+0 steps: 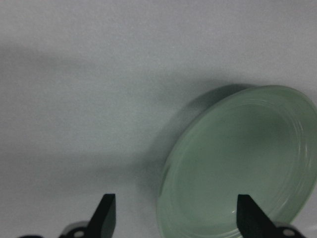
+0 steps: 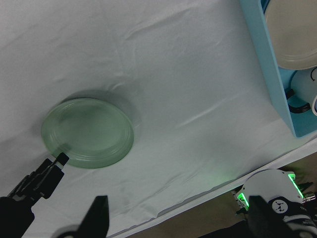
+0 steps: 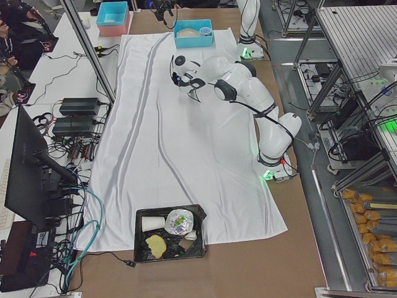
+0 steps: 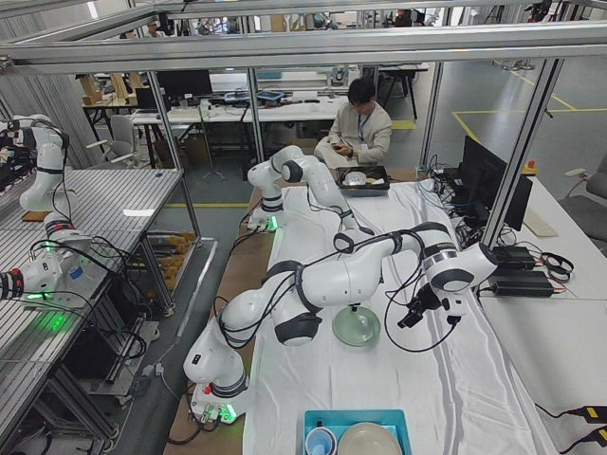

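Note:
A green oval plate [image 4: 357,324] lies on the white cloth, filling the lower right of the left wrist view [image 1: 237,158] and sitting at left in the right wrist view [image 2: 87,130]. My left gripper is open just above the plate's edge, one finger over the plate and the other over the cloth, nothing between them. My right gripper is open higher over the cloth, beside and above the plate, with nothing visible between its fingers. In the camera left view, the arms hide the plate.
A blue bin [image 4: 313,420] holding a beige plate [image 2: 290,29] and cups stands at the table's far end from the camera left view. A black tray [image 3: 142,248] with several items lies at the other end. The cloth's middle [image 3: 173,161] is clear.

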